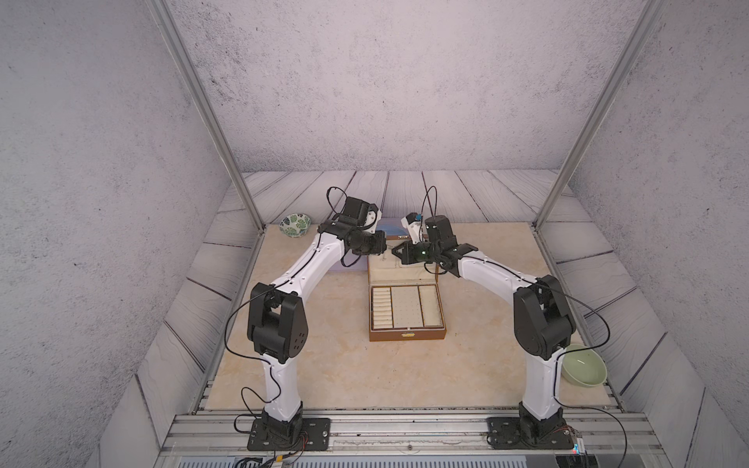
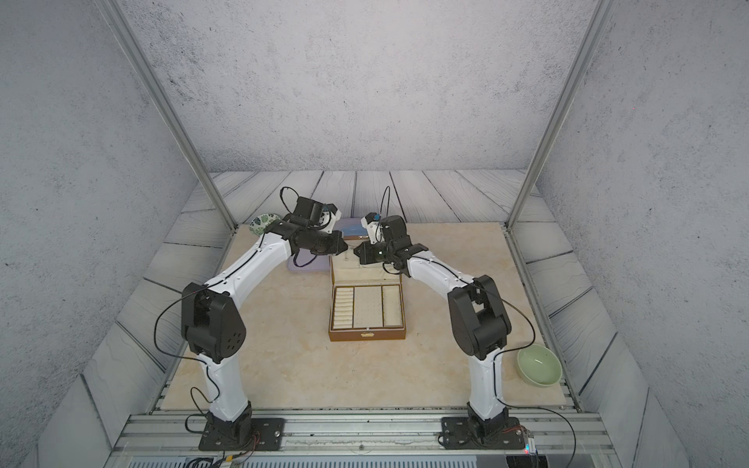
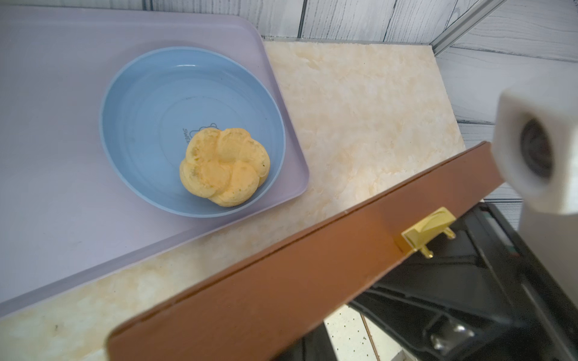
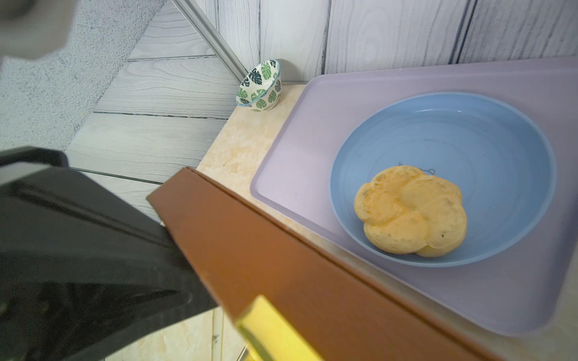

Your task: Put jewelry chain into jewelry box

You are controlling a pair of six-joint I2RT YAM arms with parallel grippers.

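Note:
The brown jewelry box (image 1: 407, 336) stands mid-table with its lid (image 2: 366, 273) raised; its cream inside has a ridged ring row and flat compartments. I cannot make out the jewelry chain in any view. At the lid's upper part, my left gripper (image 1: 384, 242) and right gripper (image 1: 394, 251) face each other across a small gap. Both look shut, with nothing clear between their fingers. In the left wrist view the lid's brown edge (image 3: 301, 258) with its gold clasp (image 3: 428, 229) covers the fingertips; the right wrist view's lid edge (image 4: 289, 270) hides them too.
Behind the lid, a blue plate (image 4: 481, 144) with a yellow bun (image 4: 412, 210) rests on a lilac tray (image 3: 54, 150). A leaf-patterned bowl (image 1: 295, 225) sits far left, a green bowl (image 1: 583, 366) near right. The table's front is clear.

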